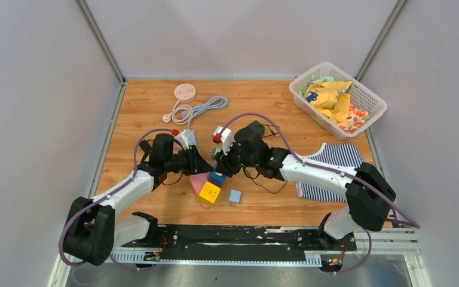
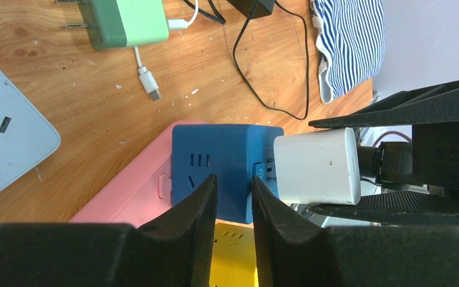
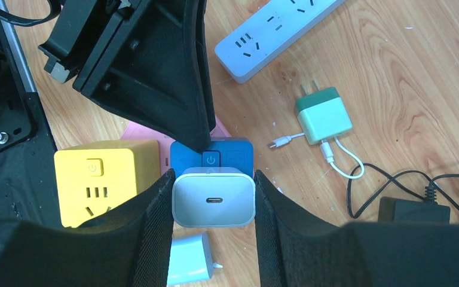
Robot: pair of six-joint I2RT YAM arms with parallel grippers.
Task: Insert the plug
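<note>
A white charger plug is held in my right gripper, directly against the socket face of the blue cube; whether its prongs are in is hidden. The blue cube lies by the pink strip, next to a yellow cube. My left gripper has its fingertips at the blue cube, a narrow space between them; whether they grip it is unclear.
A green charger, black adapter with cables, white power strip and light-blue charger lie around. The striped cloth and basket are at right.
</note>
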